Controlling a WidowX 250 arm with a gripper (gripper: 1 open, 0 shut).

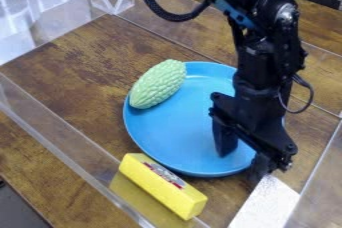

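Note:
A black robot gripper (249,137) hangs low over the right side of a blue plate (167,138), its fingers down at plate level and open; whether anything lies between them is hidden by the dark body. A pale green corn-like object (156,83) rests on the plate's upper left. A yellow box (160,186) with a printed label lies just below the plate.
The wooden table (67,82) is clear at the left. A white object (263,208) sits at the bottom right. Clear plastic edges run along the left, bottom and right.

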